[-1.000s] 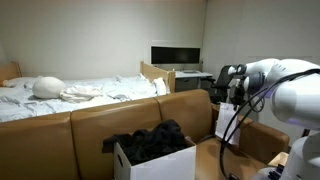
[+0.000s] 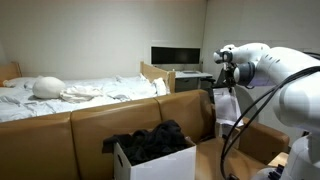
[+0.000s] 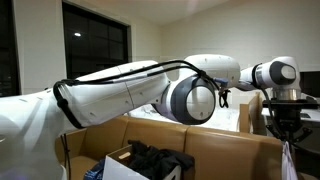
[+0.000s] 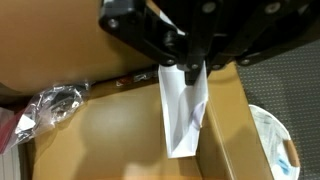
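My gripper is shut on the top of a thin white cloth (image 4: 181,118), which hangs down from the fingertips over the brown sofa. Exterior view 1 has the white cloth (image 2: 227,106) hanging below the gripper (image 2: 229,84) at the sofa's right end. In exterior view 2 the gripper (image 3: 288,138) is at the right side, and a strip of the cloth (image 3: 289,163) shows beneath it. Whether the cloth's lower end touches the sofa is hard to tell.
On the sofa (image 2: 75,151) stands a white box (image 2: 172,168) heaped with dark cloth (image 2: 150,143). A clear plastic bag (image 4: 52,106) lies at the left of the wrist view, with a round white container (image 4: 291,157) at the right. Behind the sofa is a bed with white bedding (image 2: 65,92).
My gripper has risen near the sofa's right end, and the white cloth has come up with it. The white box and its dark contents have stayed put.
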